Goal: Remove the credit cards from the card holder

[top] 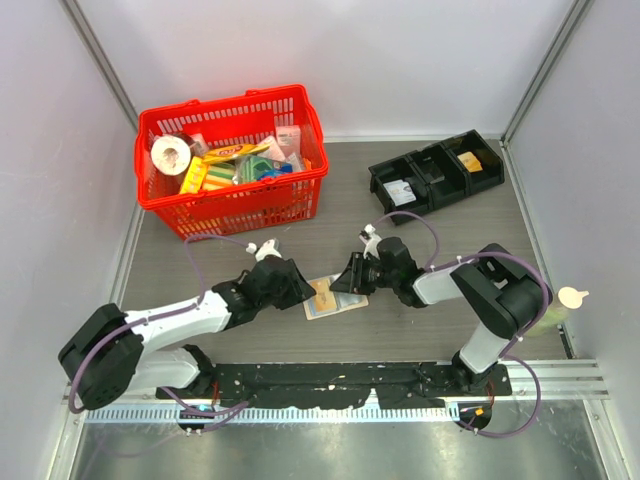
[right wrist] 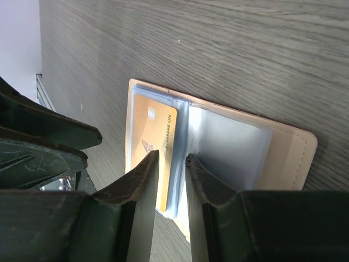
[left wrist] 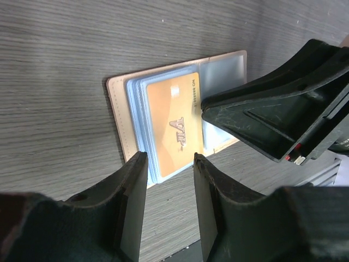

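An open card holder (top: 322, 308) lies on the table between the grippers, with an orange card (left wrist: 172, 123) on its left half and a clear sleeve (right wrist: 229, 147) on its right half. My left gripper stands part open just beside the holder, nothing seen between its fingertips. My right gripper is low over the middle of the holder, its tips at the edge of the card stack, fingers somewhat apart. In the left wrist view it covers part of the clear sleeve.
A red basket (top: 230, 208) full of goods stands at the back left. A black divided tray (top: 435, 175) sits at the back right. A pale cylinder (top: 550, 315) is at the right edge. The table around the holder is clear.
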